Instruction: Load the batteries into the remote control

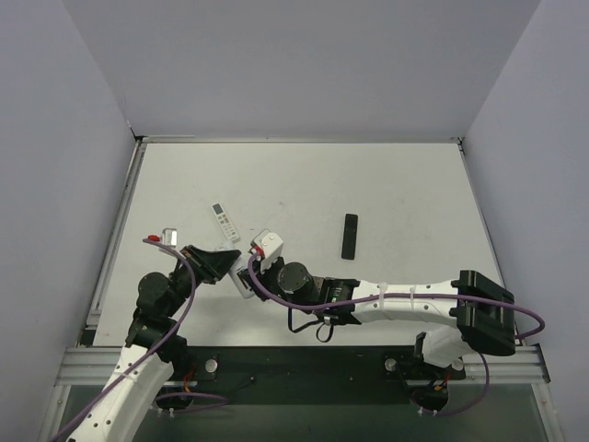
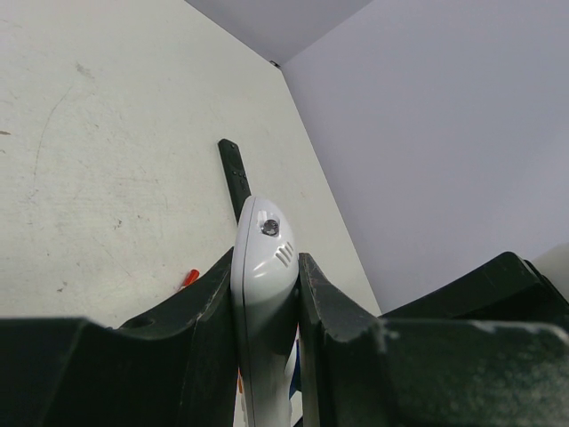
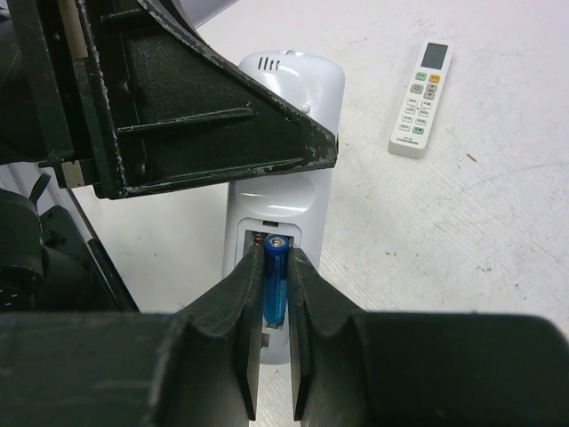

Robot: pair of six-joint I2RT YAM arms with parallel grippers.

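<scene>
A white remote with its battery bay open is held above the table by my left gripper, whose fingers close round its body; in the left wrist view its top end points up. My right gripper is shut on a blue battery (image 3: pixel 276 272), which sits at the open bay beside a visible spring. Whether the battery is seated cannot be told. In the top view both grippers meet at the left of centre, largely covering the remote.
Another white remote (image 1: pixel 225 222) lies on the table behind the grippers. A black bar-shaped object (image 1: pixel 350 236) lies right of centre. The back and right of the white table (image 1: pixel 405 184) are mostly clear.
</scene>
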